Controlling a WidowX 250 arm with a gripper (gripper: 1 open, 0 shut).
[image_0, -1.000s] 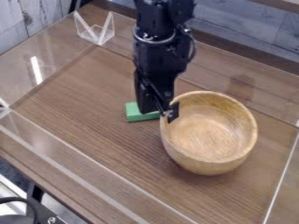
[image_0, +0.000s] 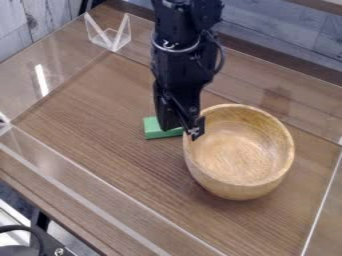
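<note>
My black gripper (image_0: 179, 120) hangs at the centre of the camera view, over the left rim of a round wooden bowl (image_0: 238, 165) and a small green block (image_0: 156, 130). The bowl looks empty. The block lies on the table just left of the bowl, partly hidden behind the gripper. My gripper appears shut, with nothing visible between its fingers; whether it touches the block or the bowl I cannot tell.
The wooden table (image_0: 94, 150) is clear to the left and front. A clear plastic piece (image_0: 110, 32) stands at the back left, another at the left edge. A black cable lies at the lower left corner.
The gripper has shifted very slightly; the bowl and block look unmoved.
</note>
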